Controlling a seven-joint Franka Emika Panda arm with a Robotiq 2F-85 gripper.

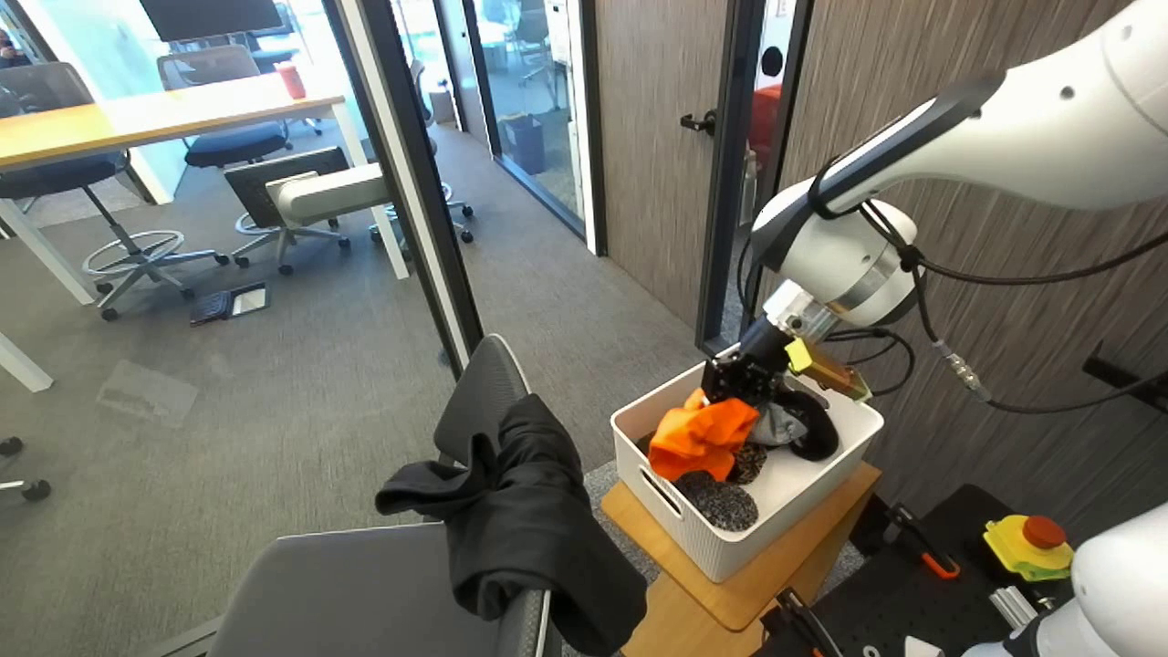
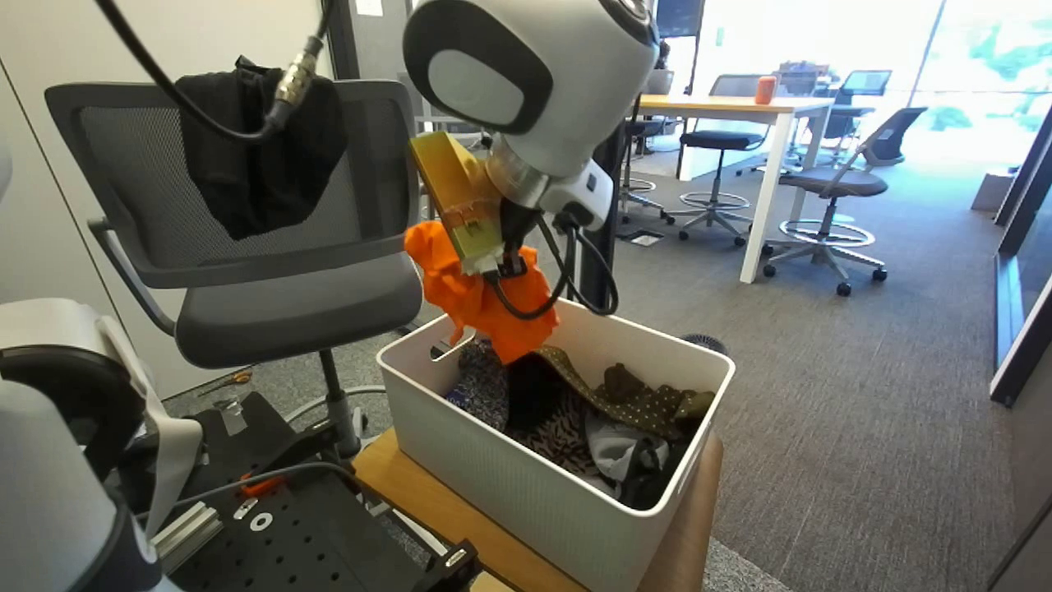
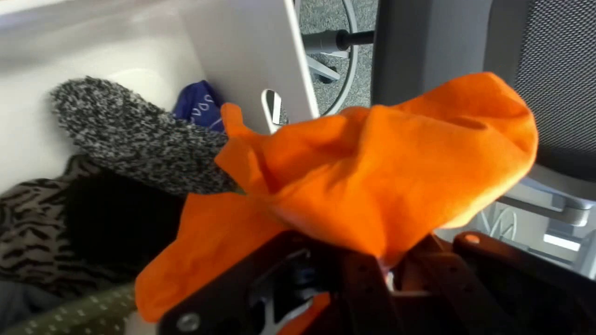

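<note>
Bunched orange cloth (image 1: 701,436) hangs from my gripper (image 1: 745,383), whose fingers are shut on it. In exterior view 2 the orange cloth (image 2: 483,296) hangs above the far-left rim of the white bin (image 2: 552,478), clear of most of the clothes inside. The wrist view has the orange cloth (image 3: 402,167) covering much of the fingers, so the pinch point is partly hidden. Within the bin lie a speckled grey cloth (image 3: 139,137), an olive dotted cloth (image 2: 636,400), a zebra-patterned cloth (image 3: 33,215) and a grey-black one (image 2: 631,454).
The bin stands on a wooden stand (image 1: 728,597). A grey chair (image 1: 361,591) with a black garment (image 1: 526,515) over its backrest is close to the bin. A black perforated board (image 2: 296,533) with tools lies beside the stand. Cables loop around the wrist.
</note>
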